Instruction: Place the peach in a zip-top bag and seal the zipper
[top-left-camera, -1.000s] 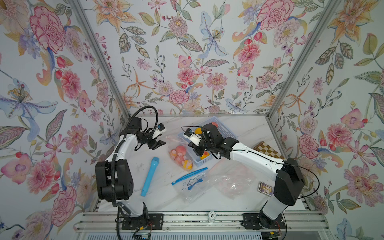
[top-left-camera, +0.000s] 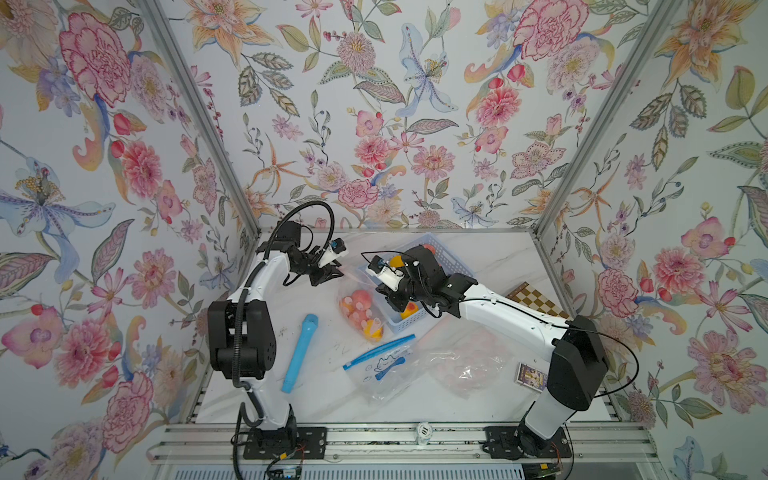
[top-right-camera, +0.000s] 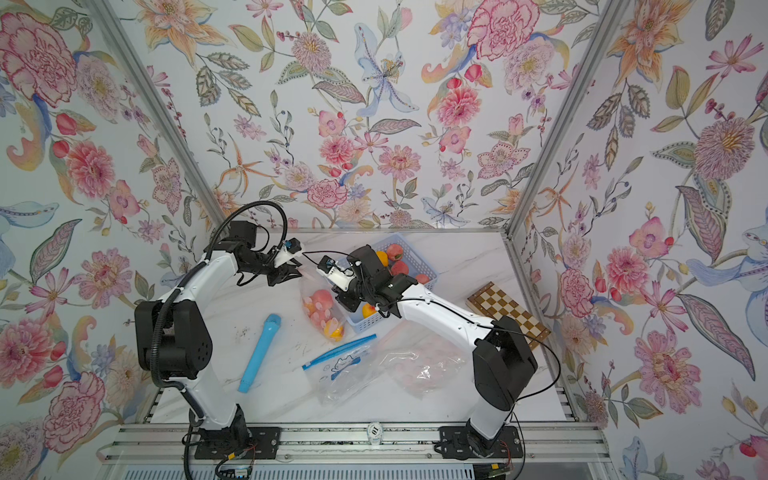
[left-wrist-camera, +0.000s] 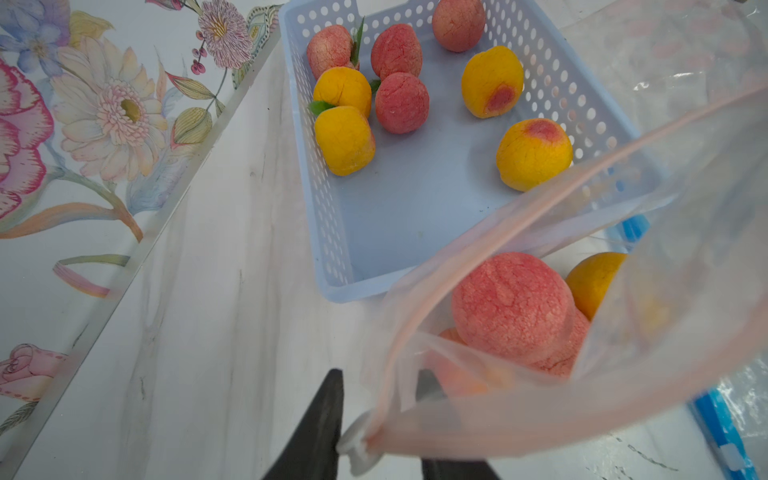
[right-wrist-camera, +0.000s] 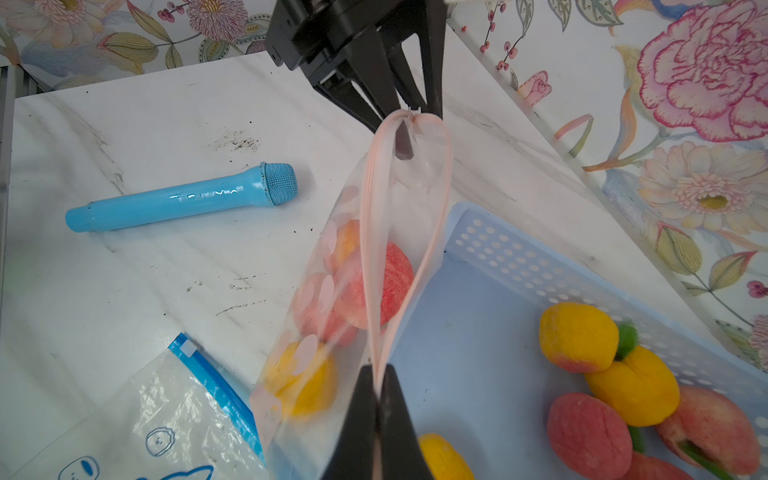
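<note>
The clear bag (right-wrist-camera: 360, 264) with a pink rim stands with its mouth gaping and several peaches inside, pink ones (left-wrist-camera: 512, 308) and a yellow one (left-wrist-camera: 596, 280). At one corner of the mouth sits a pale slider (left-wrist-camera: 361, 448). My left gripper straddles that corner, its fingers apart on either side; whether they touch the film cannot be told. At the rim's opposite end my right gripper is shut on the two pink edges, pinching them together. The top views show both grippers above the bag, between the arms.
A light-blue basket (left-wrist-camera: 320, 232) with more peaches adjoins the bag. In front lies a flat zip bag (top-left-camera: 380, 364) with a blue zipper, beside another clear bag (top-left-camera: 468, 368). A blue microphone (top-left-camera: 300, 352) rests left; a checkered board (top-left-camera: 540, 306) lies right.
My left gripper has moved right and slightly up in the top left view, coming to the bag's corner from the left. The right arm and bag contents look unmoved.
</note>
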